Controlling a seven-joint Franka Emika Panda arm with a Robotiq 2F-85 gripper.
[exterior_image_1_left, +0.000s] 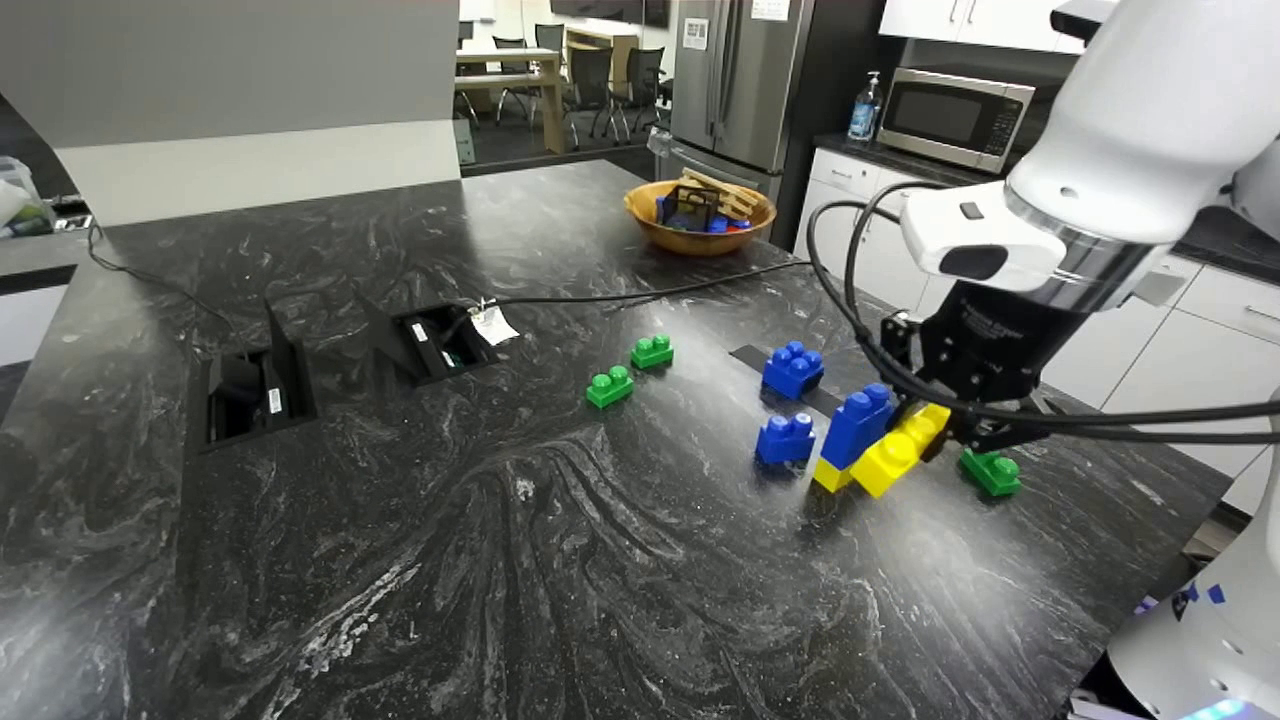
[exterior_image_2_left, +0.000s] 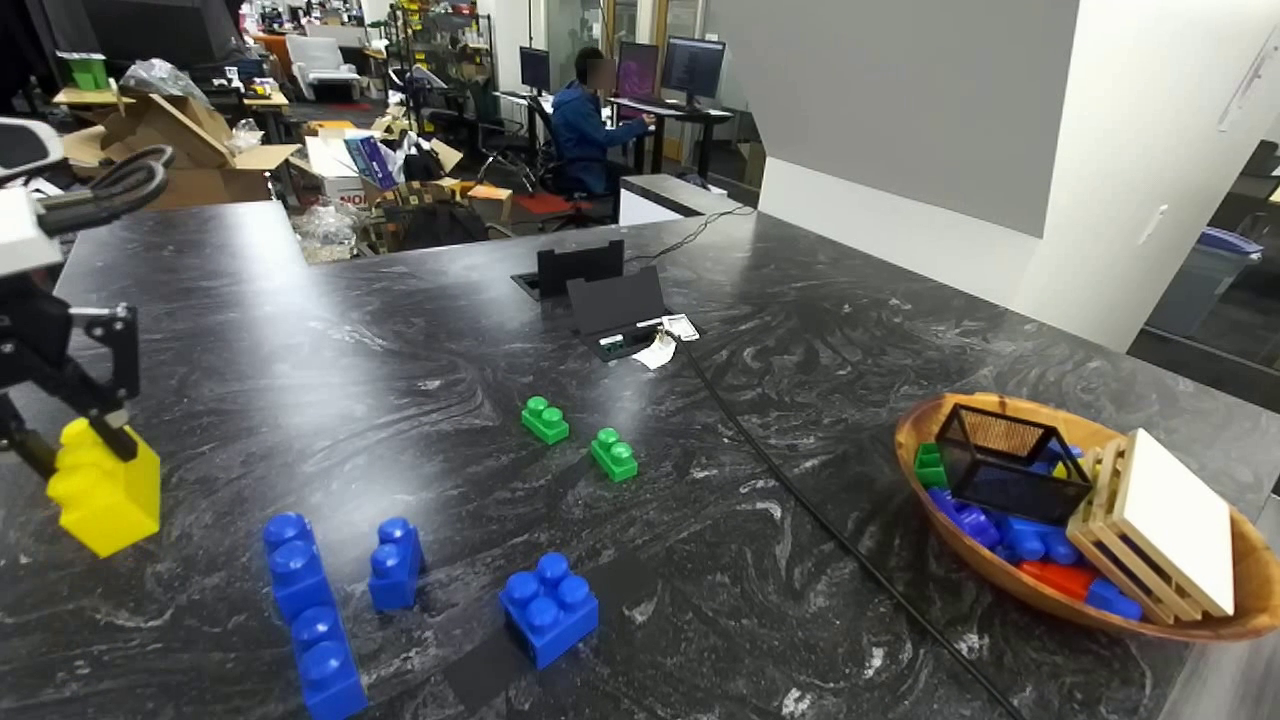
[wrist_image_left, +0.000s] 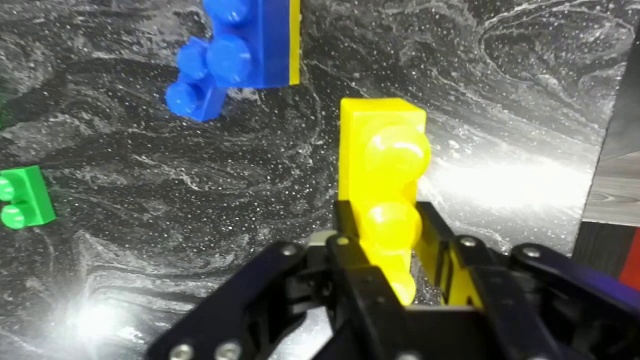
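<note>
A long yellow block is pinched in my gripper, its studs upward and its far end sticking out past the fingers. In exterior view 1 the same yellow block hangs tilted above the counter, in front of the blue-on-yellow stack. That stack has blue blocks on top of a yellow layer. Beside the stack sits a small blue two-stud block. In exterior view 2 my gripper is at the left edge, left of the stack's blue blocks.
In exterior view 2 a larger blue block lies right of the stack. Two small green blocks lie toward the middle, a third green block near the arm. A wooden bowl stands at the back. The counter's front left is clear.
</note>
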